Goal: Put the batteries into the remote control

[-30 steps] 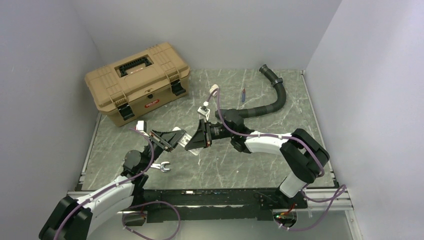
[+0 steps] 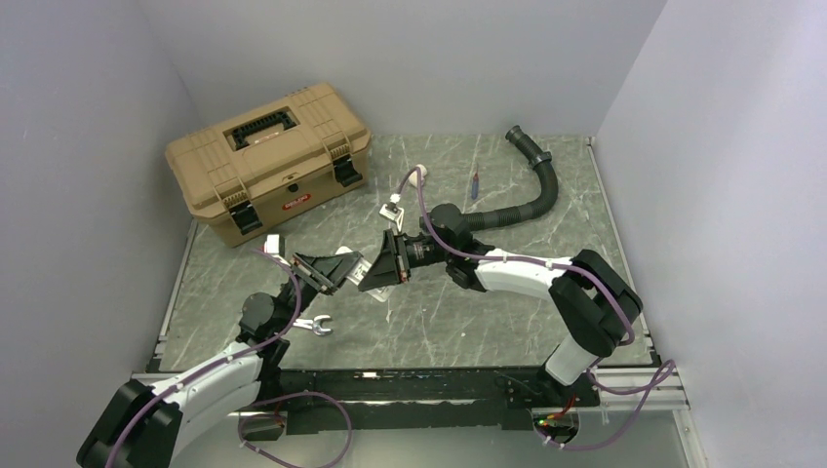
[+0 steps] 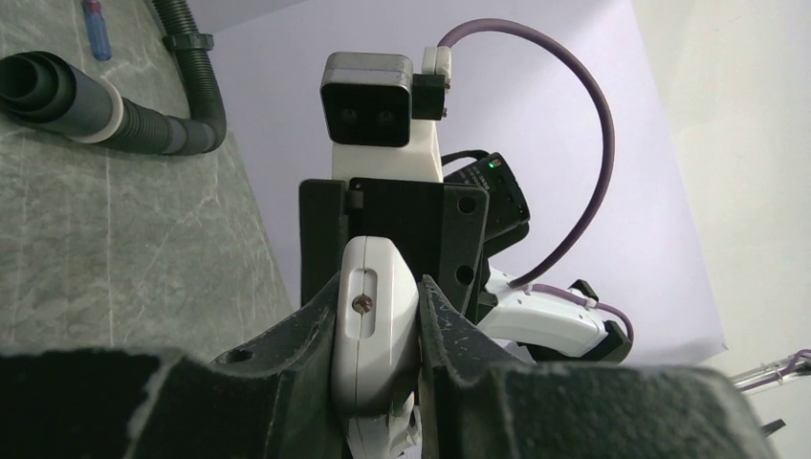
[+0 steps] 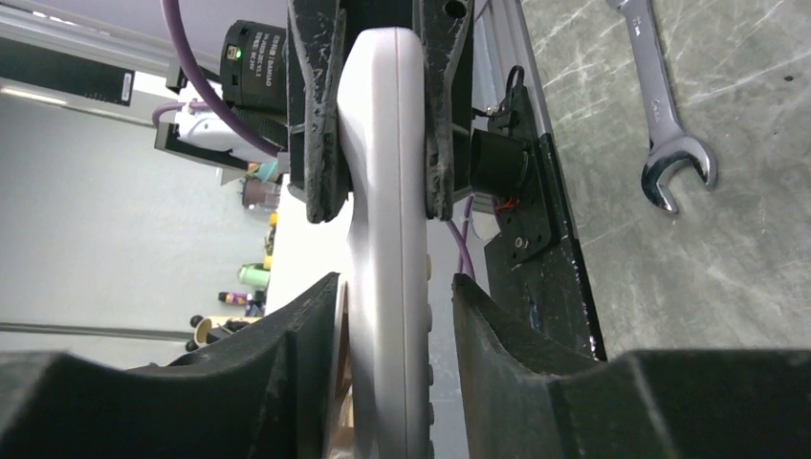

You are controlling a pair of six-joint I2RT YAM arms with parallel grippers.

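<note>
A white remote control is held in the air between the two grippers, its battery side partly visible in the right wrist view. My left gripper point(image 2: 348, 263) is shut on it; the left wrist view shows it upright between the fingertips. My right gripper point(image 2: 375, 273) is at the remote's other part, its fingertips point(image 4: 306, 325) either side of the white body, part open with a visible gap on at least one side. No loose batteries can be made out.
A tan toolbox point(image 2: 268, 161) stands at back left. A black hose point(image 2: 517, 212) and a small screwdriver point(image 2: 475, 186) lie at the back right. A wrench point(image 4: 660, 115) lies under the left arm. The front middle is fairly clear.
My right arm has shifted very slightly at the wrist. The left arm and the remote look still.
</note>
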